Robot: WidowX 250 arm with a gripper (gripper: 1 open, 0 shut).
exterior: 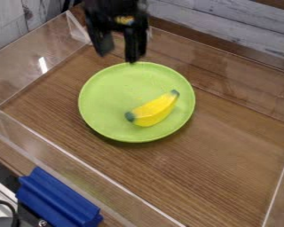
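A yellow toy banana (154,110) lies on the right part of a round green plate (114,99). My black gripper (116,46) is raised above and behind the plate at the top of the view, clear of the banana. Its two fingers are blurred and appear apart, with nothing seen between them.
The wooden table (209,168) is bare to the right and in front. A blue plastic object (56,202) sits at the lower left, outside the clear left wall. A wooden edge runs along the back right.
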